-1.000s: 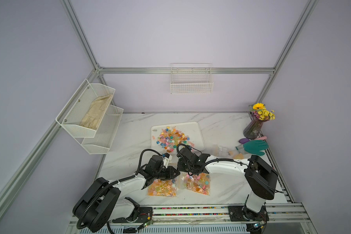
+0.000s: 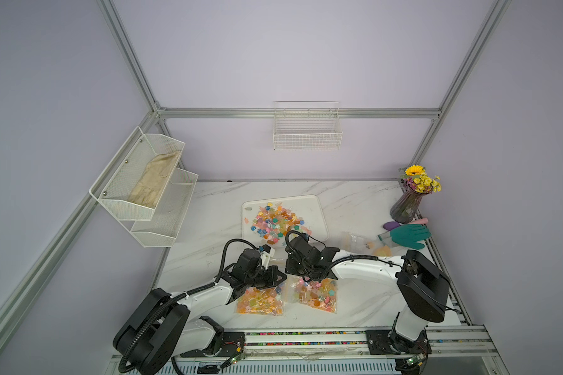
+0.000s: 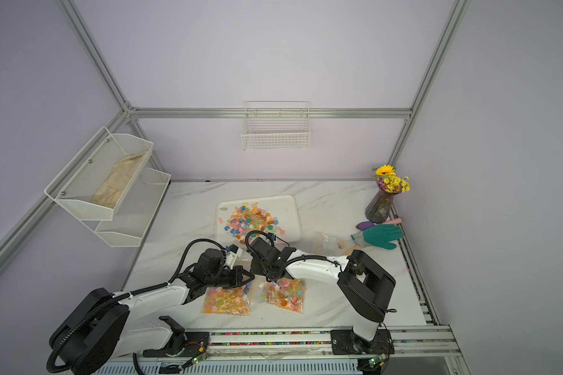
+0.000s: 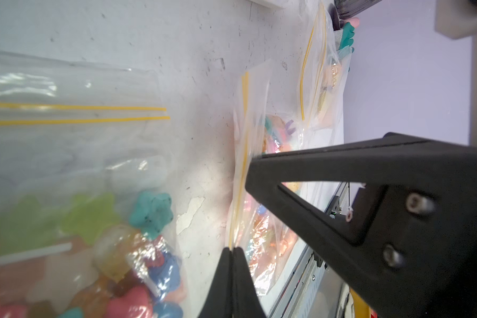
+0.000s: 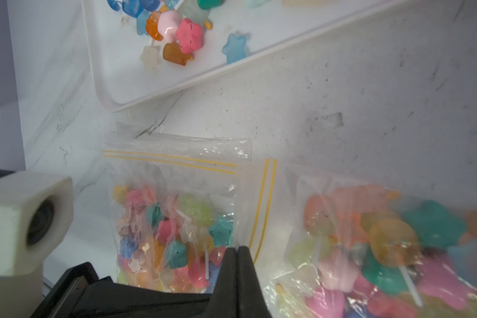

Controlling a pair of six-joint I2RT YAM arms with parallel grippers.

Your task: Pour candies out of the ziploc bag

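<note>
Two clear ziploc bags of colored candies lie on the table. The left bag [image 2: 260, 302] is flat, its two yellow zip lines facing the tray. The right bag [image 2: 317, 293] is turned so its zip end points left, between my grippers. My left gripper is shut with its tips at one end of the right bag's yellow zip strip. Further along that strip, the tip of my right gripper is also shut against the bag's mouth. Whether either pinches the thin plastic, I cannot tell. The white tray [image 2: 319, 215] behind holds many loose candies.
At the right, a clear bag [image 2: 354, 241] lies near a teal glove [image 2: 410, 236] and a vase of flowers [image 2: 406, 206]. Wire baskets [image 2: 140, 187] hang on the left wall. The table's left and back areas are clear.
My right arm has shifted very slightly to the right, and the left arm's elbow has moved a little outward. The bags and tray have not visibly moved.
</note>
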